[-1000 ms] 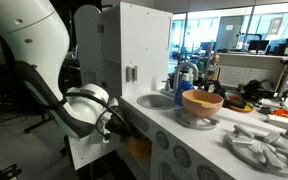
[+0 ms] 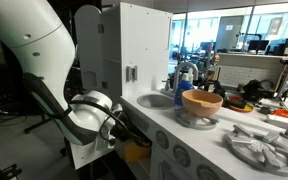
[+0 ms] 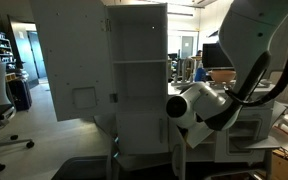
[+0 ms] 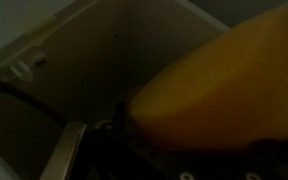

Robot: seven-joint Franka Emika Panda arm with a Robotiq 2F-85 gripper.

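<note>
A large yellow-orange object with a rounded edge fills the right half of the dark wrist view, very close to the camera. The same colour shows as a small orange patch low beside the counter front in exterior view 1. My gripper is down there at that patch, by the lower front of the counter. In the wrist view a pale finger stands at lower left, apart from the orange object, and the fingers are open. The other finger is hidden in the dark behind the object.
The white counter with knobs on its front rises right beside my arm. On top are a sink, an orange bowl and a blue bottle. A tall white cabinet with its door swung open stands close to the arm.
My wrist has come down slightly over the last second. The orange patch at the counter front shows brighter than a second ago. Objects on the counter have not moved.
</note>
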